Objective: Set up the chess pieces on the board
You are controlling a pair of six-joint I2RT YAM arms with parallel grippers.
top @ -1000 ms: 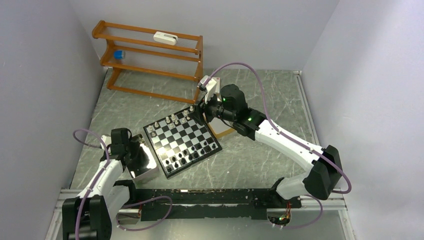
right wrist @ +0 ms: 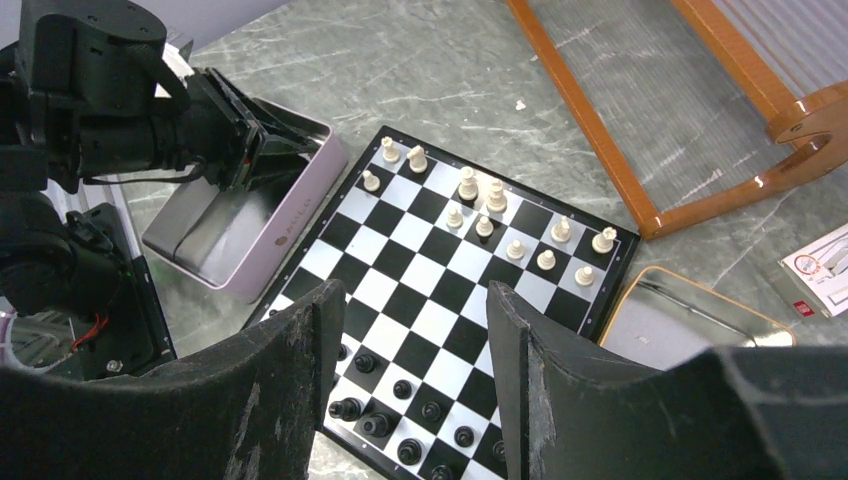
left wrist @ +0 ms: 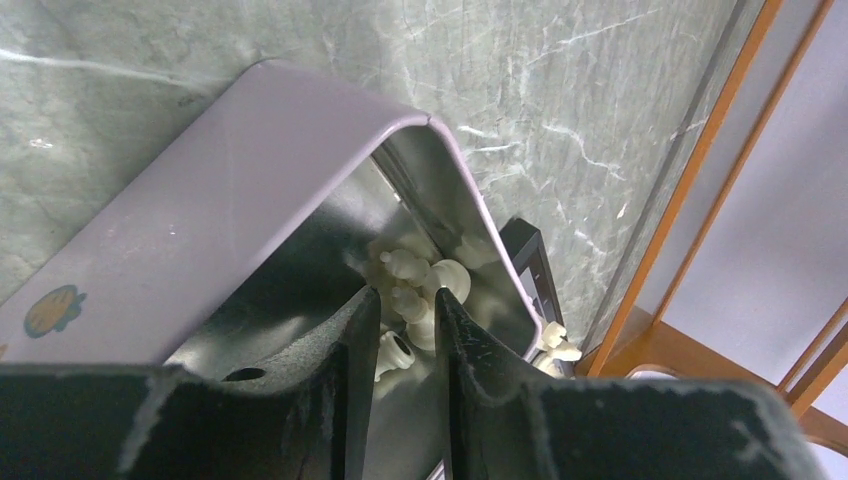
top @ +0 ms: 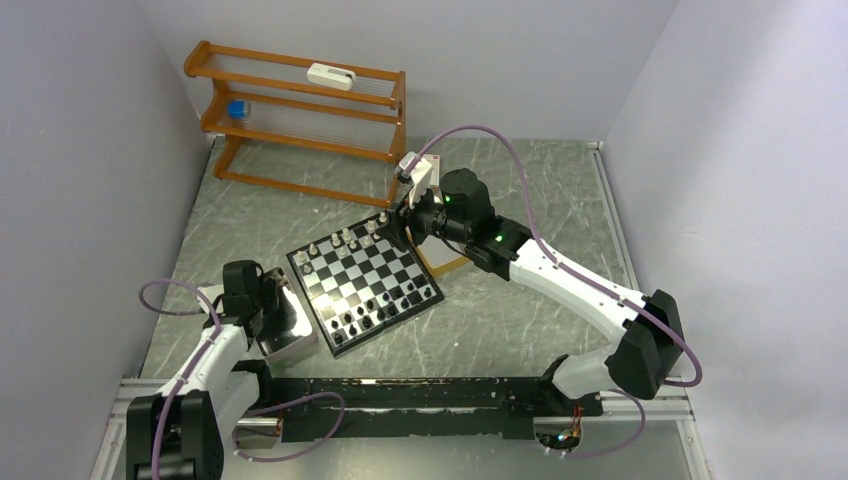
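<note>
The chessboard (top: 365,284) holds white pieces on its far rows and black pieces on its near rows. My left gripper is down over the pink bin (left wrist: 170,240), close above white pieces (left wrist: 406,265) lying inside; its fingers stand apart, and whether anything is between them is unclear. My right gripper hangs high over the board's right side, fingers apart with nothing visible between them.
A wooden rack (top: 300,140) stands behind the board. A second, shallow tray (right wrist: 660,320) and a card box (right wrist: 815,270) lie at the board's right. The marble table is otherwise clear at the right.
My left arm has shifted slightly within the bin area. The right arm and the pieces on the board look unchanged.
</note>
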